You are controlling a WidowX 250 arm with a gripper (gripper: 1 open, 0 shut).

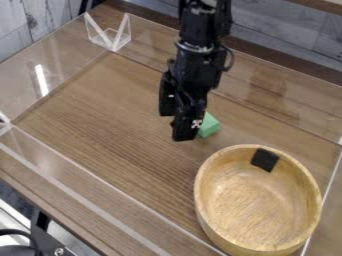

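My black gripper [182, 122] hangs low over the middle of the wooden table, open. It is in front of a green block [209, 126], which is partly hidden behind it. Whether the fingers touch the block, I cannot tell.
A large beige round bowl [254, 225] with a small black piece [265, 160] at its rim fills the lower right. A clear plastic object [107, 30] stands at the upper left. The table's left side [94, 130] is clear.
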